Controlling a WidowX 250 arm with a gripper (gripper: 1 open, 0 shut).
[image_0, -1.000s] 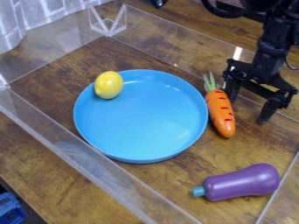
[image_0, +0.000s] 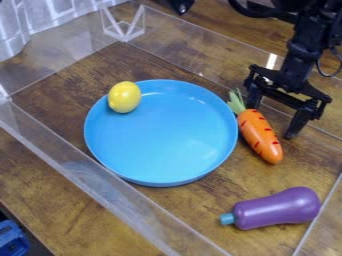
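Note:
My black gripper (image_0: 281, 100) is low at the right side, open, its dark fingers just right of the orange toy carrot (image_0: 258, 134). The carrot lies on the wooden surface beside the blue plate (image_0: 160, 135), its green top pointing to the back left. A yellow egg-shaped object (image_0: 124, 96) rests on the plate's upper left rim. A purple eggplant (image_0: 273, 208) lies at the bottom right, apart from the plate.
Clear plastic walls (image_0: 80, 180) edge the wooden work area. Bare wood (image_0: 67, 70) is free at the upper left and below the plate. A blue item (image_0: 11, 240) is at the bottom left corner.
My gripper has shifted slightly left and forward toward the carrot. The carrot's tip has swung a little to the right and down.

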